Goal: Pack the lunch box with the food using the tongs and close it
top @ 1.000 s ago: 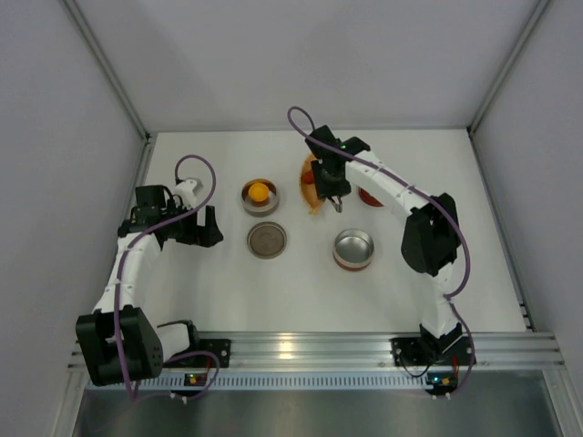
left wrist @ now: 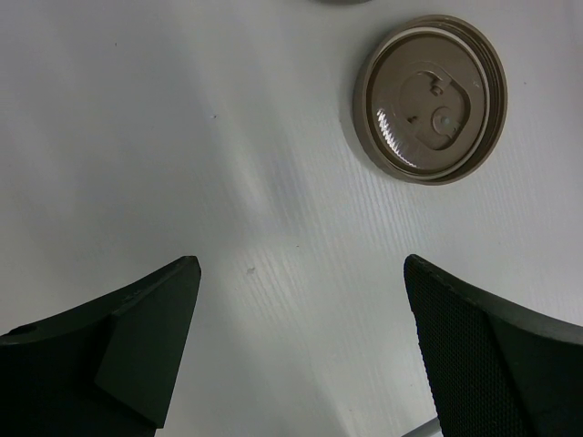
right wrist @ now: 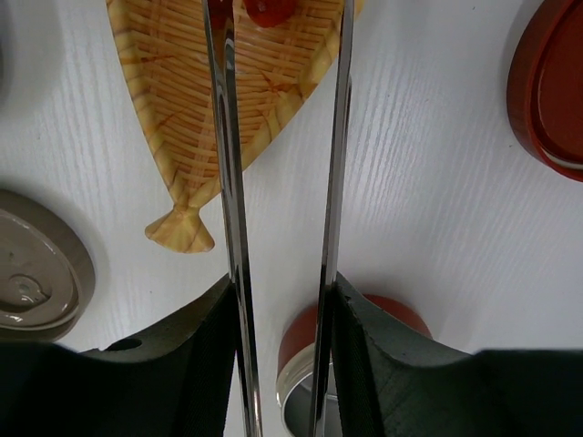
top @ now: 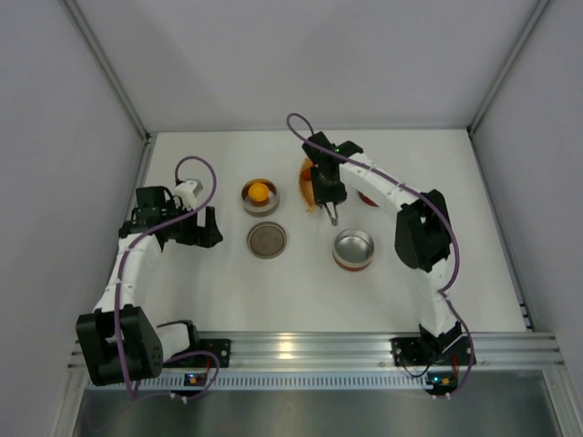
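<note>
My right gripper is part open over a woven fish-shaped tray (right wrist: 168, 100), its fingers holding long metal tongs; the tray has red round items (right wrist: 269, 11) on it. My left gripper is open over bare table at the left. A round container (top: 259, 205) holds an orange item (top: 258, 192); a grey lid (top: 267, 239) lies nearer the front. An empty steel container with a red base (top: 352, 247) stands front right of the tray, and a red lid (right wrist: 560, 86) lies right of it.
The white table (top: 273, 300) has free room at the front and the far right. Walls bound it at the back and sides, with a metal rail (top: 291, 339) along the front edge.
My right arm has shifted slightly toward the front and left over the tray. The left arm has not moved.
</note>
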